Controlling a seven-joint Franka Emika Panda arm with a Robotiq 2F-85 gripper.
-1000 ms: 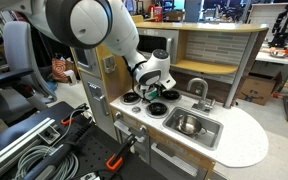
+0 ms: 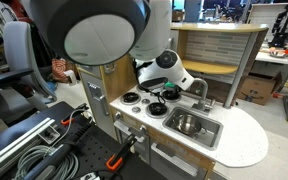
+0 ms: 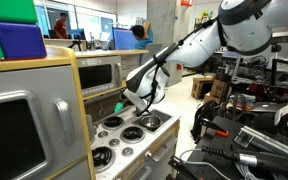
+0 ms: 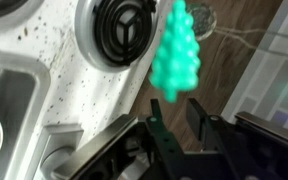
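Observation:
A blurred green object (image 4: 176, 58) juts out from between the fingers of my gripper in the wrist view. The fingers are closed on it, and its shape is that of a small bumpy tree. Below and beside it lies a black stove burner (image 4: 124, 30) on the white countertop. From exterior view 1, my gripper (image 2: 174, 89) is over the stove area, with a bit of green showing near its fingers. The green object (image 3: 120, 108) also shows beneath the hand in exterior view 2, above the burners.
A metal sink (image 2: 191, 125) with a faucet (image 2: 202, 95) lies right of the burners. A wooden shelf (image 2: 209, 67) rises behind the counter. A microwave (image 3: 100, 74) stands at the back. The white countertop (image 2: 242, 142) right of the sink is clear.
The arm has swung so that its upper part looms larger in exterior view 1. The hand has shifted somewhat right, still over the stove.

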